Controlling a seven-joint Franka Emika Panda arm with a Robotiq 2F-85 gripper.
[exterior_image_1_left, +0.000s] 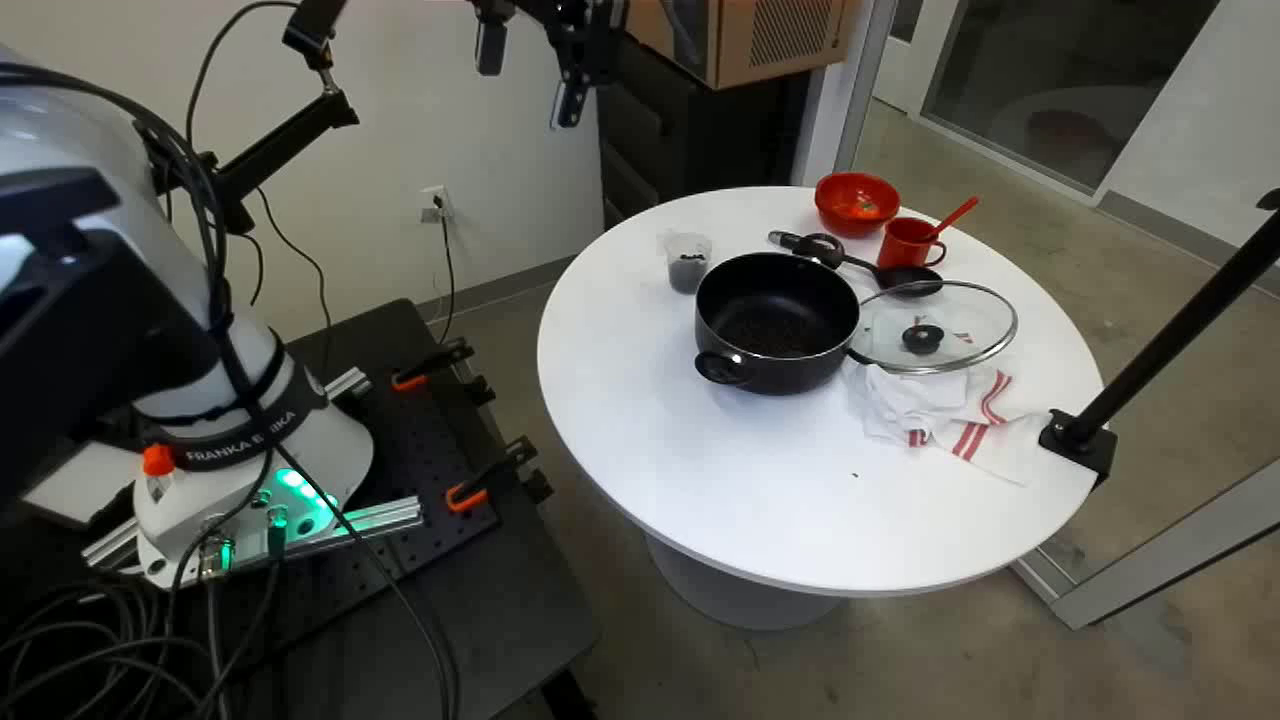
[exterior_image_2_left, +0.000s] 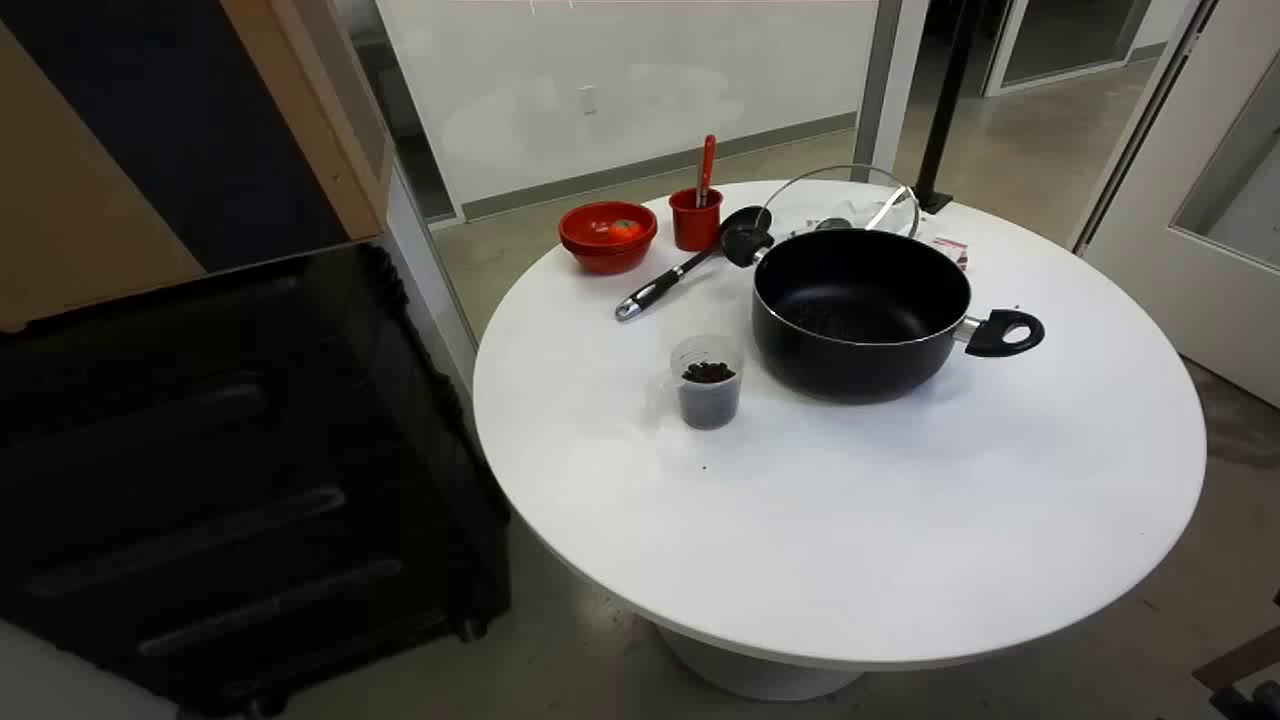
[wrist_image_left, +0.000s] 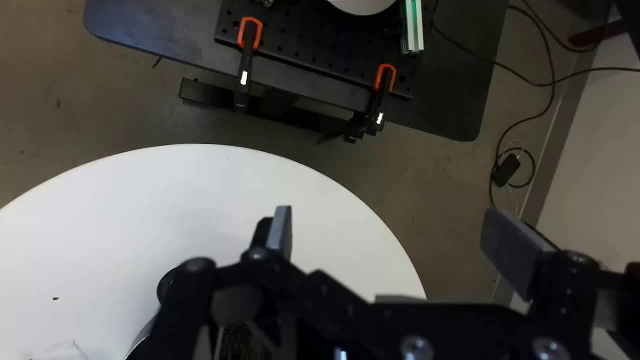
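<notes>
My gripper stands open in the wrist view, its finger pads (wrist_image_left: 279, 231) wide apart and nothing between them. In exterior view 1 the gripper (exterior_image_1_left: 524, 74) hangs high at the top, clear of the table. A black pot (exterior_image_2_left: 858, 360) sits uncovered on the round white table (exterior_image_2_left: 840, 528), dark bits on its bottom. Left of it in exterior view 2 is a clear cup (exterior_image_2_left: 708, 390) part filled with dark pieces. The glass lid (exterior_image_1_left: 984, 314) leans by the pot, above a white cloth with red stripes (exterior_image_1_left: 1002, 438).
Red bowls (exterior_image_2_left: 600, 240), with something red inside, stand by a red mug (exterior_image_2_left: 696, 226) holding a red-handled utensil. A black ladle (exterior_image_2_left: 654, 292) lies near them. A black pole (exterior_image_1_left: 1170, 324) is fixed at the table edge. The table's near part in exterior view 2 is clear.
</notes>
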